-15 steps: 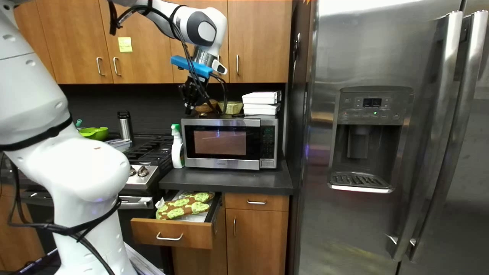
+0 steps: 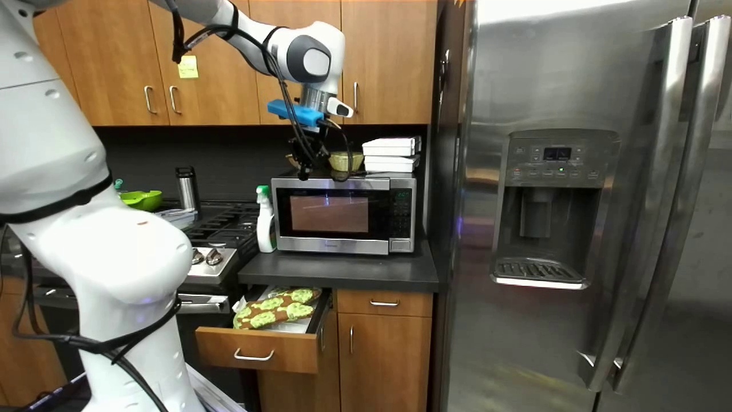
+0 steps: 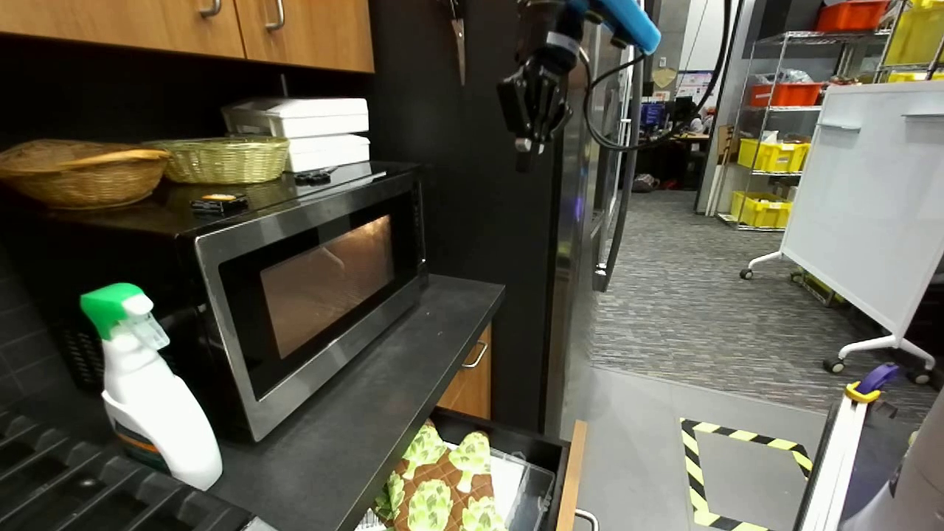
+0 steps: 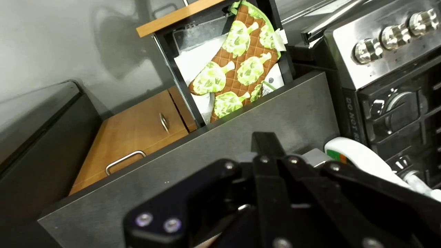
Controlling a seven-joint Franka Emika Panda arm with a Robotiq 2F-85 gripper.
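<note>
High in front of the microwave (image 2: 329, 214), level with its top in exterior view 1, hangs my gripper (image 2: 303, 171). Its black fingers (image 4: 266, 144) are together in the wrist view, with nothing showing between them. Below the counter a drawer (image 2: 257, 350) stands pulled out. In it lies a brown oven mitt with a green artichoke print (image 4: 244, 62), on top of white and clear items. The gripper is well above the drawer and touches nothing that I can see.
A white spray bottle with a green top (image 3: 155, 389) stands left of the microwave, near the stove (image 2: 213, 254). Baskets (image 3: 226, 159) and white boxes (image 3: 323, 133) sit on the microwave. The fridge (image 2: 473, 309) is at the right. The counter's front strip (image 3: 389, 354) is clear.
My gripper has shifted to the right and slightly down in exterior view 1, now in front of the baskets. The drawer and oven mitt have not moved.
</note>
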